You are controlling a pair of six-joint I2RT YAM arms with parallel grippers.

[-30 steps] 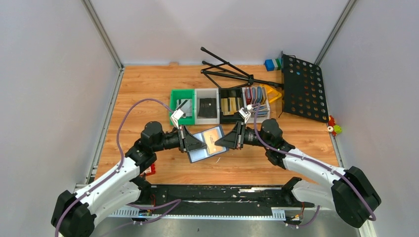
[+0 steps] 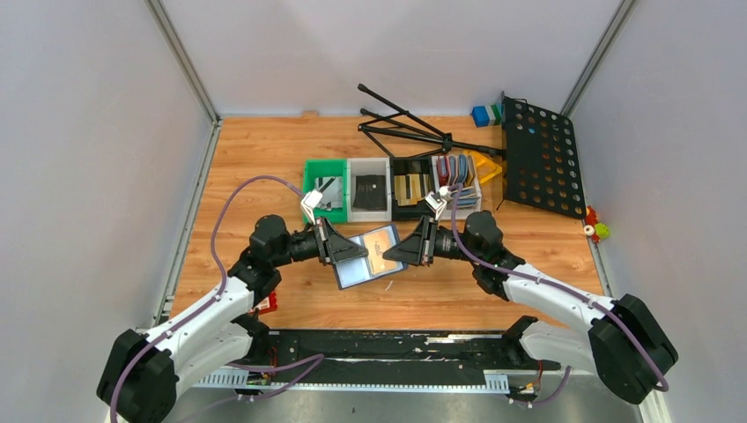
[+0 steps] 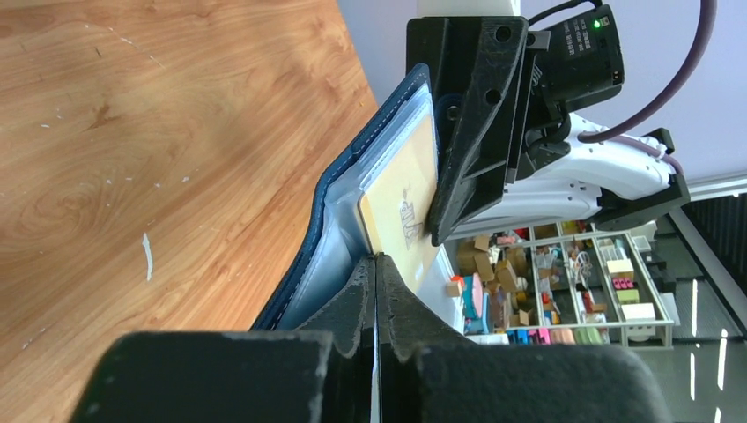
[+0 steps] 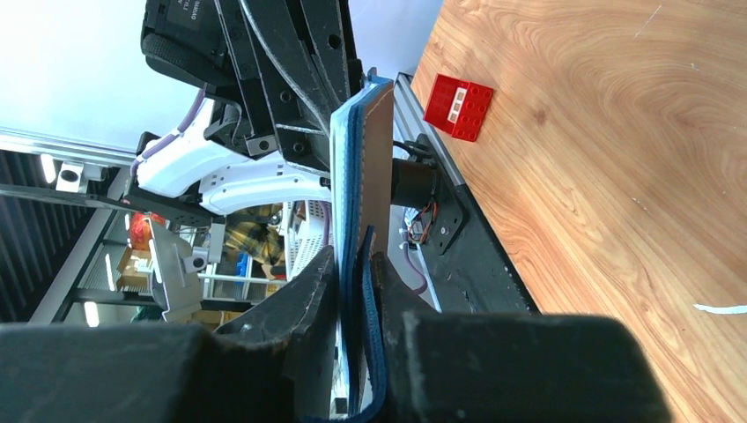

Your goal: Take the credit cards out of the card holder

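The blue card holder (image 2: 351,273) is held open above the table, a tan card (image 2: 380,241) in its clear sleeve. My right gripper is shut on the holder, whose edge rises between its fingers. My left gripper is shut, its fingertips at the lower edge of the tan card (image 3: 401,203); whether anything is between them is hard to see.
Behind stand a green bin (image 2: 313,176), white and black bins holding cards and other items, a folded black stand (image 2: 401,128) and a perforated panel (image 2: 542,159). A red brick (image 4: 458,106) lies at the front left. Table sides are fairly clear.
The left arm has shifted very slightly; the holder and right gripper are nearly unchanged.
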